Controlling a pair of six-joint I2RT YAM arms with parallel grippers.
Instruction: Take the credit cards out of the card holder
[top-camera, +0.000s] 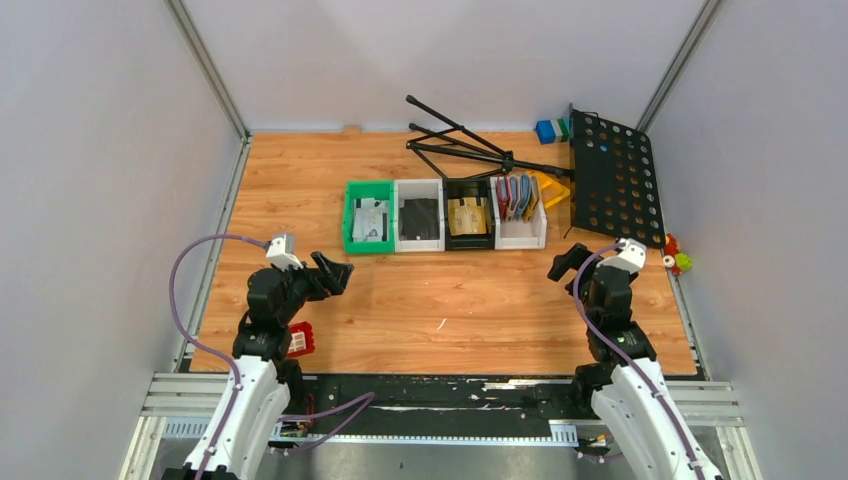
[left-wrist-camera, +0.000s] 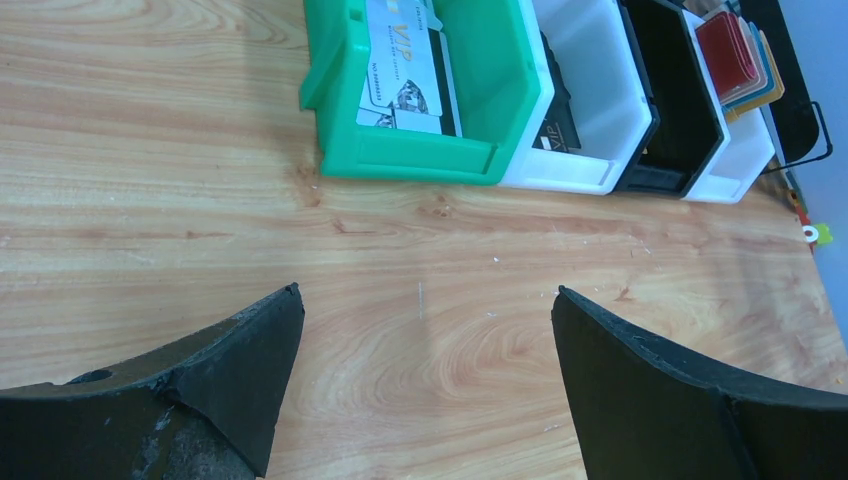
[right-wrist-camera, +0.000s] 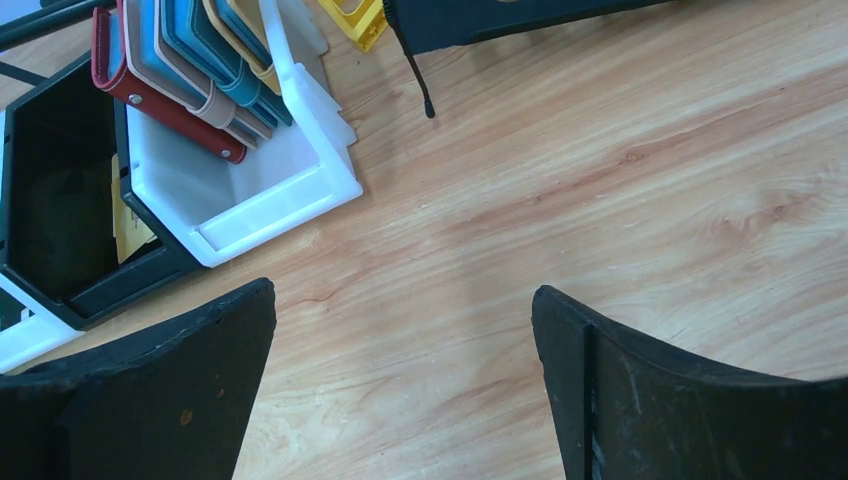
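Observation:
Several card holders (right-wrist-camera: 207, 75) in red, pale pink, blue and tan stand upright in the right-hand white bin (right-wrist-camera: 265, 227). Silver VIP cards (left-wrist-camera: 405, 65) lie in the green bin (left-wrist-camera: 420, 160), dark cards (left-wrist-camera: 558, 110) in the white bin beside it, and gold cards (top-camera: 467, 216) in the black bin (top-camera: 468, 243). In front of the bins at the left, my left gripper is open above bare wood. My right gripper, also open and empty, hovers over the table at the right, short of the holders' bin.
A black music stand (top-camera: 618, 180) and its folded legs (top-camera: 465, 150) lie behind and right of the bins. A red item (top-camera: 300, 340) sits near the left arm, a small toy (top-camera: 677, 257) at the right edge. The table's middle (top-camera: 450, 310) is clear.

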